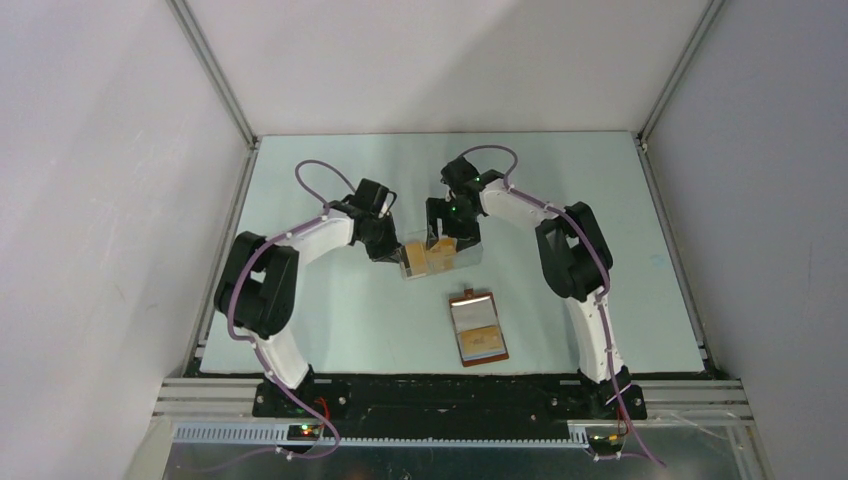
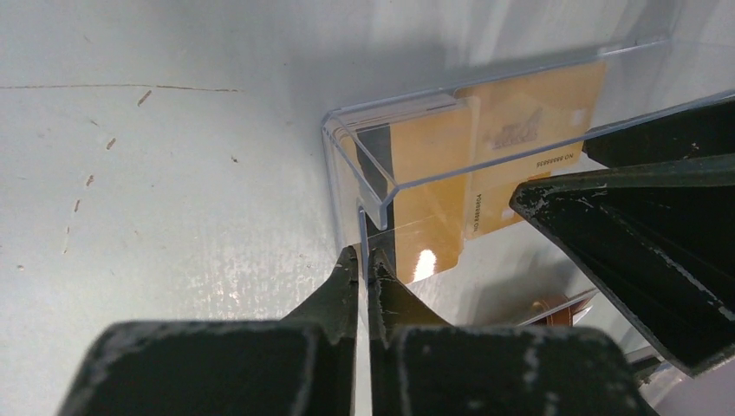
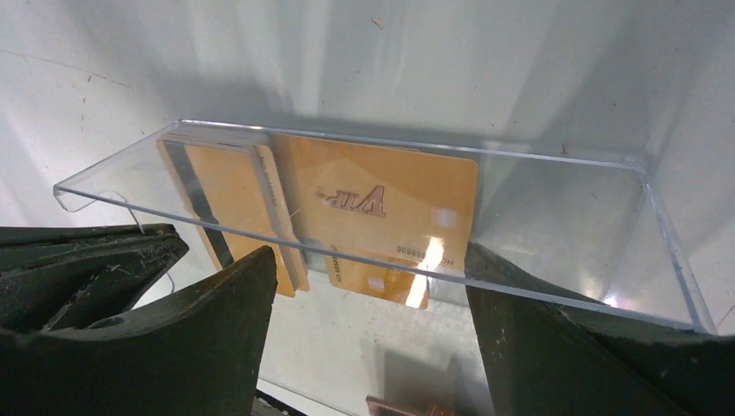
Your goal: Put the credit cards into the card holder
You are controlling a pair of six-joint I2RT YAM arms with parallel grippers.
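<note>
A clear plastic box (image 1: 470, 258) lies mid-table with gold credit cards (image 3: 373, 204) in it. A stack of cards with a dark stripe (image 3: 227, 178) fills its left end, and other cards lie beside the stack. My left gripper is shut on the thin wall at the box's left end. Over the box's middle stands my right gripper, open, its fingers (image 3: 238, 303) apart at the long back wall, with cards showing in the gap. Its fingertips are partly hidden behind that wall.
A brown-edged case (image 1: 479, 328) with a gold card inside lies flat near the table's front edge, apart from the box. Both grippers are close together at the box. The outer sides of the table (image 1: 640, 290) are bare.
</note>
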